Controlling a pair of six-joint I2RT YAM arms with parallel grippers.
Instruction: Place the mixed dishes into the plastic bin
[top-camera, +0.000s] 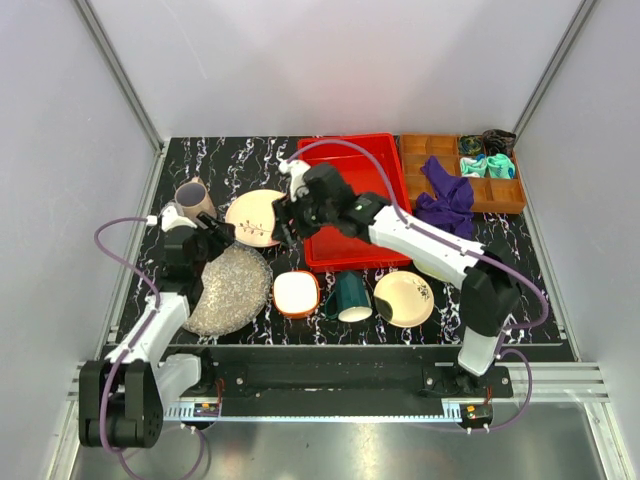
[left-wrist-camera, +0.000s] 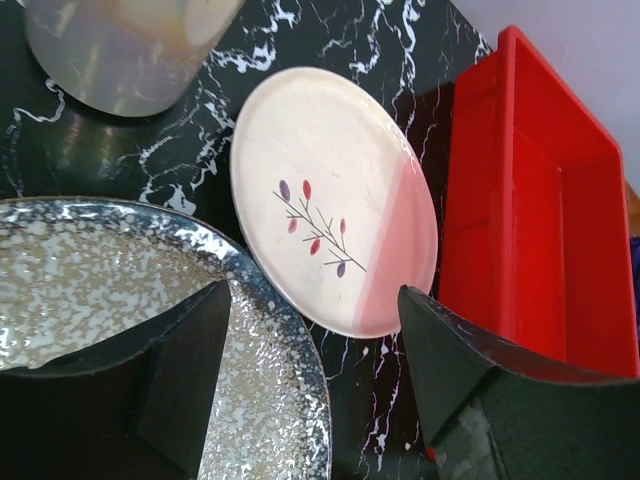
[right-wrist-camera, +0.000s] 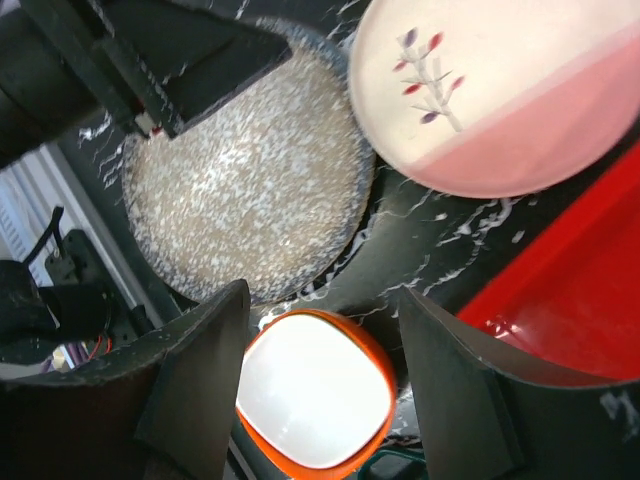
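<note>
A red plastic bin (top-camera: 345, 262) stands at the back centre, its visible floor empty. Left of it lies a cream-and-pink plate (left-wrist-camera: 320, 200) with a twig print. A large speckled plate (top-camera: 225, 295) lies in front, and a beige mug (top-camera: 195, 197) stands behind my left gripper (top-camera: 228, 230). That gripper hovers above the edge of the speckled plate, its fingers (left-wrist-camera: 190, 360) apart and empty. My right gripper (top-camera: 284, 222) is open between the pink plate and the bin. Along the front are an orange-rimmed white bowl (top-camera: 296, 293), a dark green mug (top-camera: 350, 297) and a cream plate (top-camera: 404, 299).
A wooden divided box (top-camera: 487, 199) with a purple cloth (top-camera: 447, 196) and small rolled cloths sits at back right. The right arm crosses over the bin and partly hides a pale green dish (top-camera: 430, 270).
</note>
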